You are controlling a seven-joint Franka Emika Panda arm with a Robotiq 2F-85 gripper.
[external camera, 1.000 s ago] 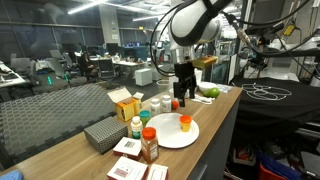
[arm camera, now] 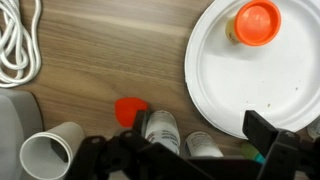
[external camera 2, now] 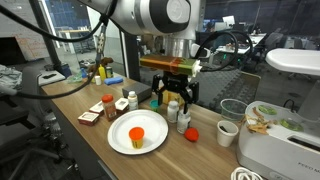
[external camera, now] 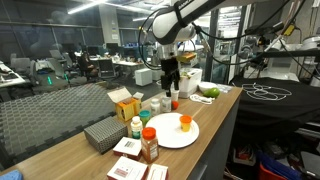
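My gripper hangs open above the table, with nothing seen between its fingers; in exterior view 2 it is over the white bottles. Below it in the wrist view stand a white-capped bottle (arm camera: pixel 162 127) and a second pale one (arm camera: pixel 203 145), partly covered by the gripper. A red object (arm camera: pixel 130 109) lies beside the first bottle. The white plate (arm camera: pixel 210 85) is at the right of that view, with an orange cup (arm camera: pixel 257 22) on it. In exterior view 2 the cup (external camera 2: pixel 136 135) stands upright on the plate.
A white cup (arm camera: pixel 50 150) and a coiled white cable (arm camera: pixel 18 45) are at the wrist view's left. An open cardboard box (external camera: pixel 125 105), a red-lidded jar (external camera: pixel 149 145) and small white boxes (external camera: pixel 127 147) crowd the table. Bare wood (arm camera: pixel 110 50) lies left of the plate.
In exterior view 1 the gripper has risen and shifted left, away from above the plate. The orange cup and the other tabletop things appear unmoved.
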